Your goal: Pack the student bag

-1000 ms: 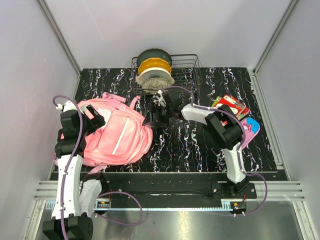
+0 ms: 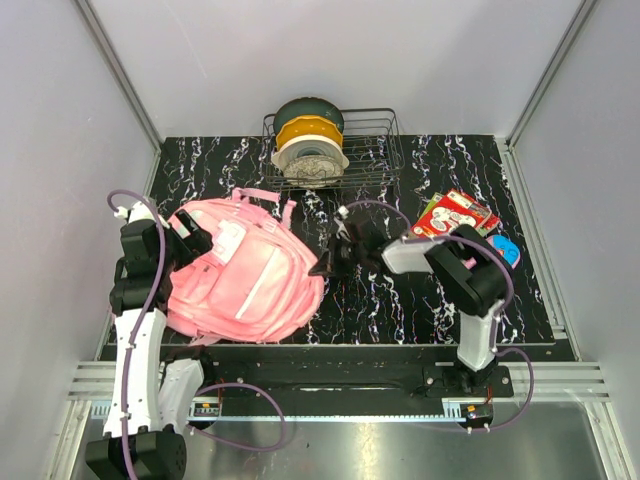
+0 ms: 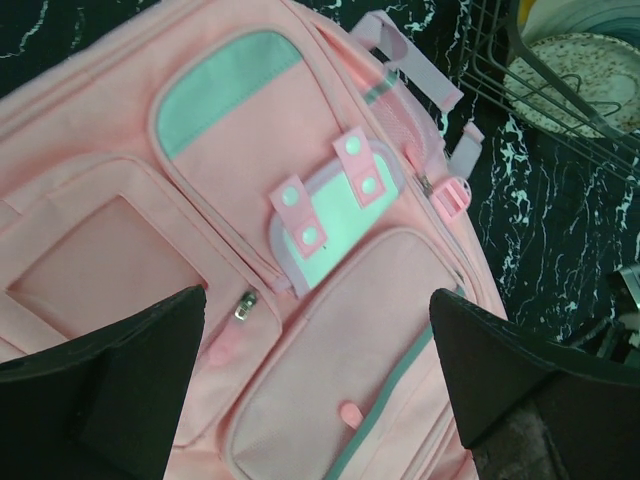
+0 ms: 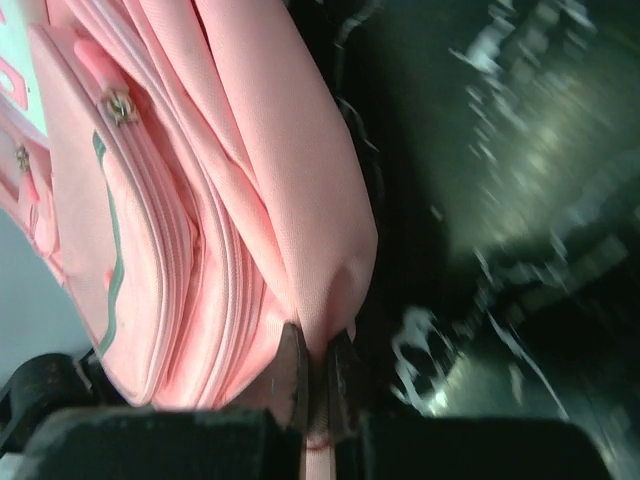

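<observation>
The pink student bag [image 2: 245, 280] lies on the left half of the dark marbled table in the top view. My right gripper is shut on a fold of the bag's fabric at its right side. The left gripper [image 2: 190, 236] hangs over the bag's upper left, its fingers [image 3: 110, 385] wide apart with only the bag's front below. Colourful books [image 2: 455, 213] lie at the right, partly covered by my right arm. A blue and pink case [image 2: 507, 249] shows beside them, also partly covered.
A wire rack [image 2: 375, 160] with several plates [image 2: 310, 130] stands at the back, just above the bag's strap [image 2: 257, 194]. Bare marbled table [image 2: 370, 310] lies between the bag and the right-hand items.
My right gripper has closed on the bag's side and moved right and toward the front edge. The bag has shifted the same way beneath the still left gripper.
</observation>
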